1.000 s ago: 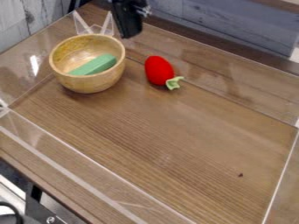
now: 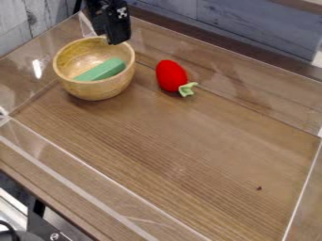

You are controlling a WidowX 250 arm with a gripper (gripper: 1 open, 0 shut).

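A wooden bowl (image 2: 73,87) sits at the upper left with a green oblong item (image 2: 101,72) inside it. To its right lies a red object with a light green tip (image 2: 171,76), like a strawberry or pepper. The dark gripper (image 2: 116,36) hangs above the back of the bowl at the top edge, small and dark, its fingers hard to make out.
The wooden table (image 2: 201,169) is clear across the middle, front and right. A pale wall runs along the back right, and the table's left edge shows at the left.
The gripper has moved left, from above the bowl's back right to more over the bowl. The bowl and red object look unmoved.
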